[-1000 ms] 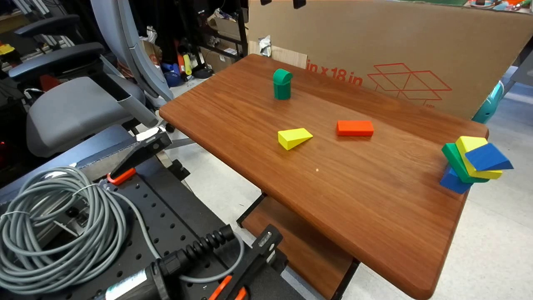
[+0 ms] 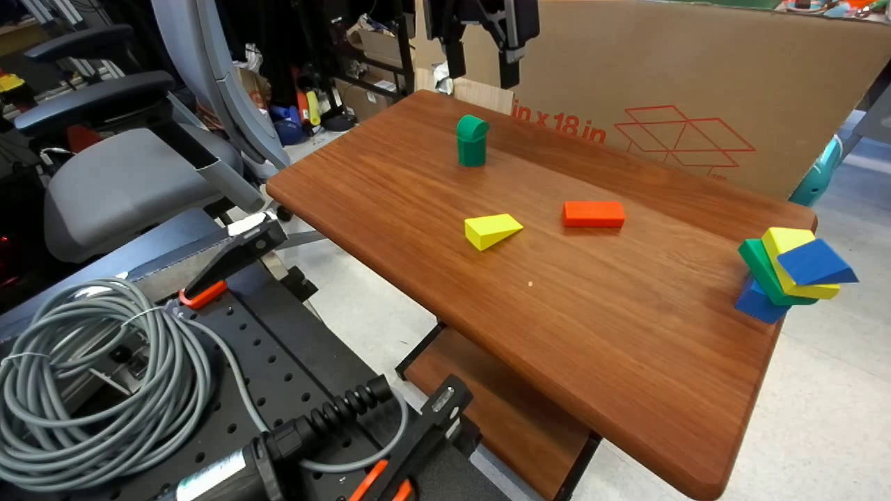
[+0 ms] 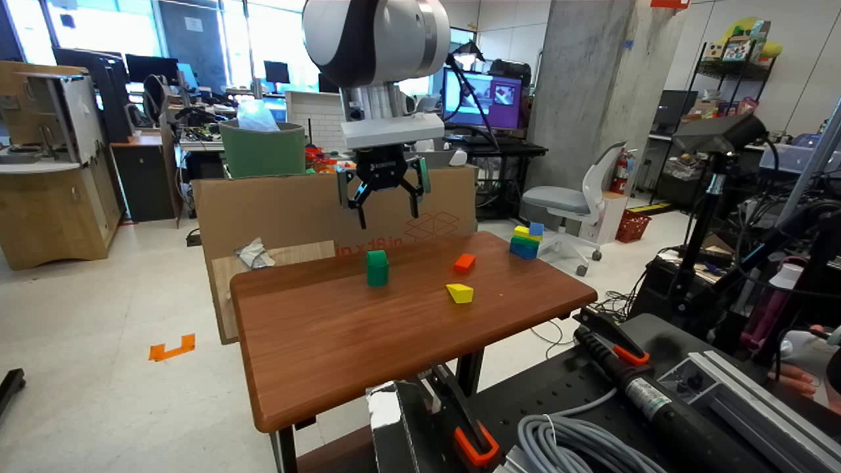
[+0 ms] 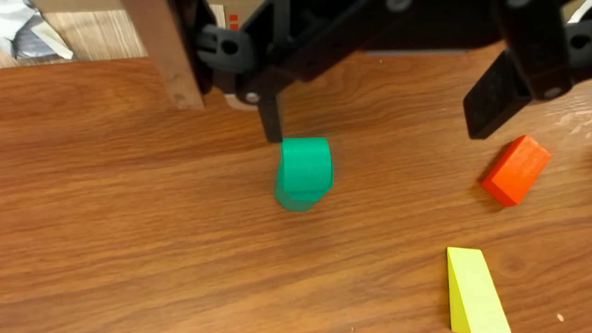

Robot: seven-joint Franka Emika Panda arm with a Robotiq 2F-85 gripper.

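Note:
My gripper hangs open above the far side of the table, its fingers apart and empty. Below it stands a green block stack, a rounded piece on top of an upright one. In the wrist view the green stack appears just below the left fingertip, well beneath it. A red-orange block lies flat farther along the table. Nearer the middle is a yellow wedge. At the table's right end, a pile of blue, green and yellow blocks is topped by a blue wedge.
A large cardboard sheet stands along the table's far edge. The wooden table is bare along its front edge. A black cart with coiled cable and clamps sits in front.
My gripper has come lower over the far side of the table; earlier only its fingertips showed at the top edge. The blocks have stayed in place.

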